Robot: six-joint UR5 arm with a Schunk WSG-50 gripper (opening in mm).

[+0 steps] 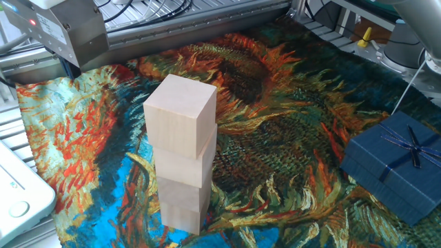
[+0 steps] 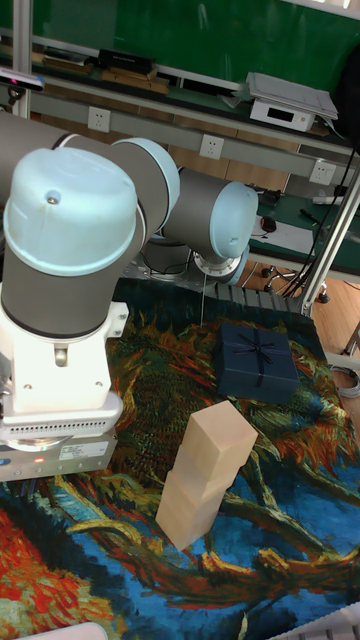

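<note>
A tower of several pale wooden blocks (image 1: 180,148) stands upright on the patterned cloth, stacked one on another with faces slightly out of line. In the other exterior view the same wooden tower (image 2: 208,469) appears right of the arm. My gripper (image 1: 72,67) is at the upper left, well apart from the tower; mostly its metal body shows, with a dark piece below it. Its fingers are too hidden to judge whether they are open or shut. Nothing touches the top block.
A dark blue box with a ribbon bow (image 1: 403,162) sits on the cloth at the right. A white device (image 1: 21,196) lies at the left edge. The painted cloth (image 1: 289,117) between tower and box is bare. Cables (image 1: 145,14) run along the back rail.
</note>
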